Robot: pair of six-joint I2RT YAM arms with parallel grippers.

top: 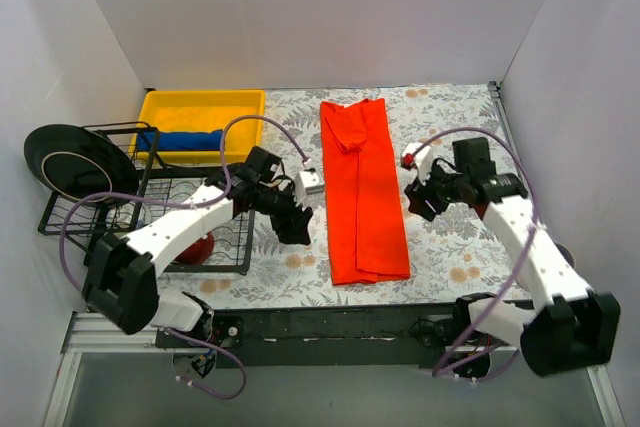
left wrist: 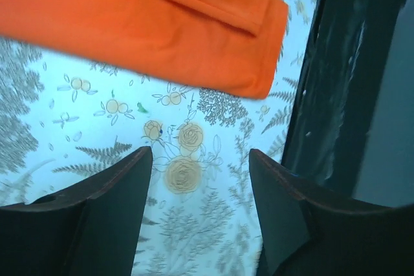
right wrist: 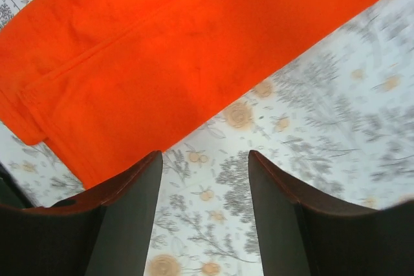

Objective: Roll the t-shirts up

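Observation:
An orange-red t-shirt (top: 368,207) lies folded into a long strip down the middle of the table, its near end close to the front edge. At the far end a flap (top: 345,127) is folded over. Left of the strip, my left gripper (top: 296,229) stands open; in its wrist view bare tablecloth shows between the fingers, with the shirt's near end (left wrist: 226,63) ahead. Over on the right side hovers my right gripper (top: 422,209), open too. Its wrist view has the shirt (right wrist: 162,63) beyond the fingers (right wrist: 143,185), nothing between them.
A yellow bin (top: 225,99) at the back left holds a blue rolled cloth (top: 185,141). In front of it stands a black dish rack (top: 240,237) with a black pan (top: 75,162). The patterned tablecloth (top: 290,117) is bare on both sides of the shirt.

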